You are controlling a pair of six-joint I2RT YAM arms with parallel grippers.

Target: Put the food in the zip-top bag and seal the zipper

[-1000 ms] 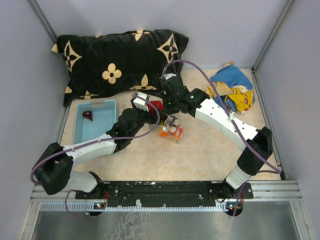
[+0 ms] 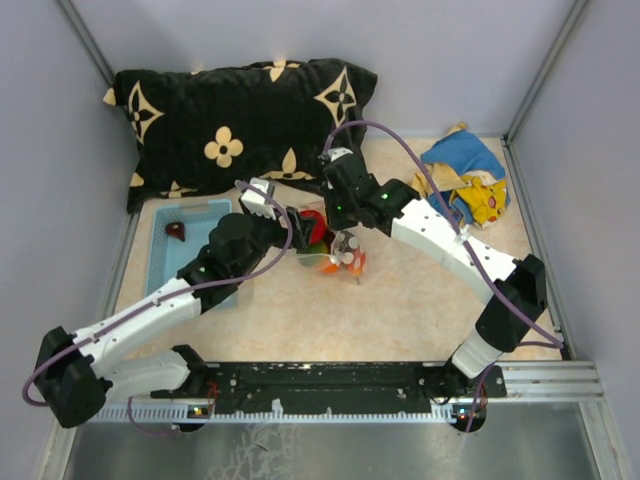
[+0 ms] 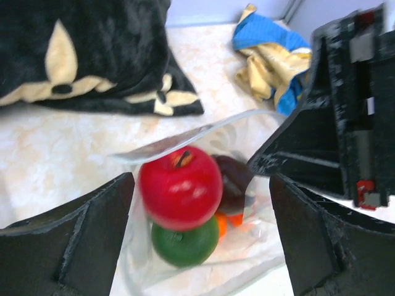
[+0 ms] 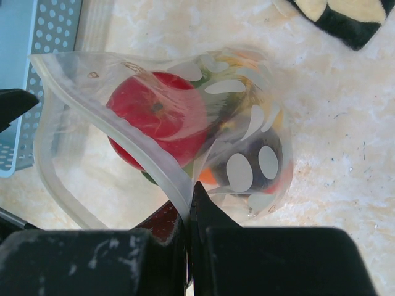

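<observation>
The clear zip top bag (image 2: 355, 258) holds a red tomato (image 3: 179, 191), a green round item (image 3: 184, 246), a dark item and orange bits (image 4: 157, 111); the right wrist view shows the tomato under plastic. My right gripper is shut on the bag's zipper edge, a thin strip running down between its fingers. My left gripper (image 2: 295, 225) stands open at the bag's left, its fingers apart around the mouth in the left wrist view, holding nothing.
A blue basket (image 2: 165, 260) with a small dark red item (image 2: 175, 230) sits at the left. A black patterned cushion (image 2: 180, 110) lies behind, blue and yellow cloths (image 2: 485, 200) at right. The front table is clear.
My left arm has drawn back down and to the left, away from the bag's middle, showing more of the red tomato. My right arm is unchanged.
</observation>
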